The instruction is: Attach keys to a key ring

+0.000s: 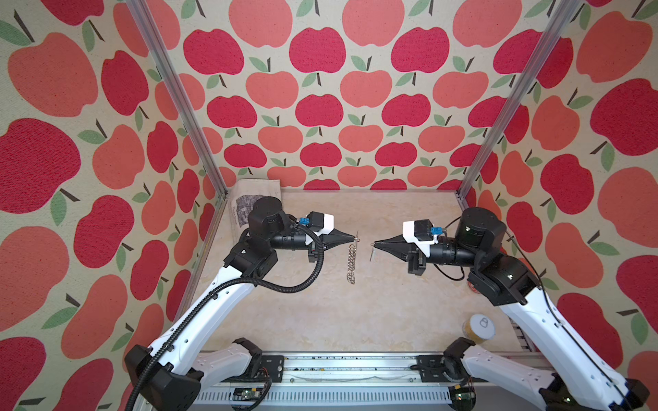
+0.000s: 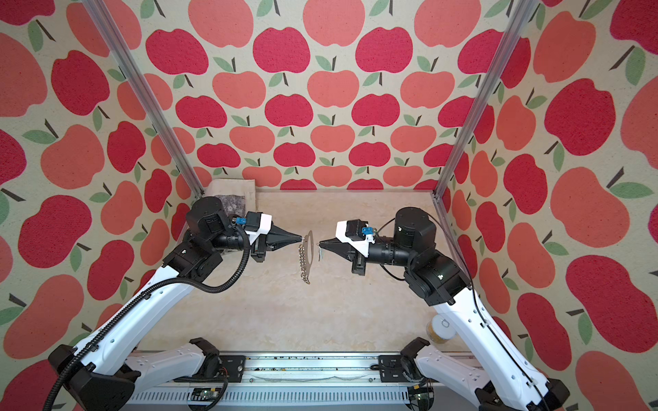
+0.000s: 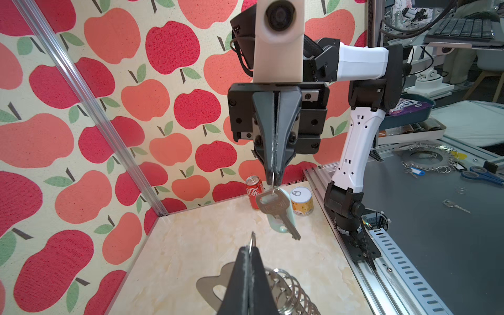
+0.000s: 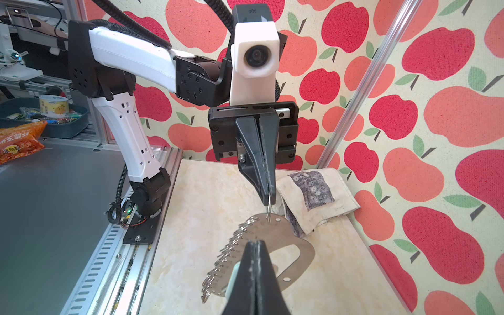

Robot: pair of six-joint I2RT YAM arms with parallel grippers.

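Note:
Held clear of the tabletop, my left gripper (image 1: 356, 239) is shut on a thin metal ring (image 3: 253, 241) that stands up between its fingertips. From that ring hangs a flat silver plate (image 4: 296, 246) with a large cut-out, its edge lined with several small rings (image 4: 231, 252). Facing it from the right, my right gripper (image 1: 374, 244) is shut on a thin wire piece, seemingly a small ring, with a silver key (image 3: 277, 207) dangling below. Both grippers are at about the same height, a small gap apart. In the right wrist view, my right fingers hide part of the plate.
A red can (image 3: 254, 191) and a yellow tin (image 3: 302, 200) stand at the table's right side. Folded cloth (image 4: 315, 197) lies at the back left. Beyond the front rail, another key (image 3: 456, 206) lies on the grey surface. The tabletop beneath the grippers is clear.

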